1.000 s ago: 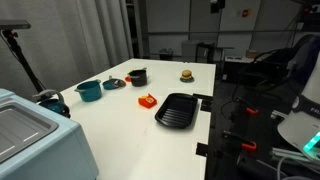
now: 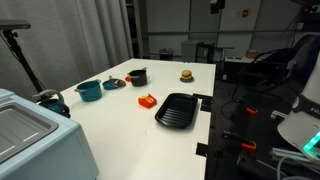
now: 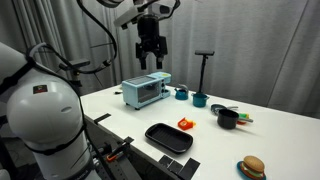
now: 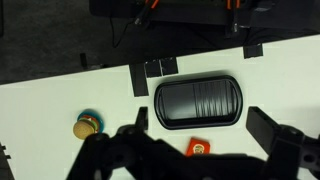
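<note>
Held high over the white table, my gripper stands open, its two black fingers wide apart and nothing between them in the wrist view. Below it lies an empty black tray (image 4: 198,101) with a ribbed base. Next to the tray's long side is a small red-orange item (image 2: 148,101), which shows a white mark from above. A toy burger (image 3: 252,165) rests on a blue plate, well away from the tray. In exterior view 2 the gripper (image 3: 152,60) hangs far above the tabletop, touching none of these things.
A pale toaster oven (image 2: 40,138) stands at one end of the table. Along the back are a teal pot (image 2: 90,91), a dark pot (image 2: 139,77), a pan (image 2: 114,83) and a kettle (image 3: 181,93). Bare white tabletop (image 2: 115,125) lies between the oven and the tray.
</note>
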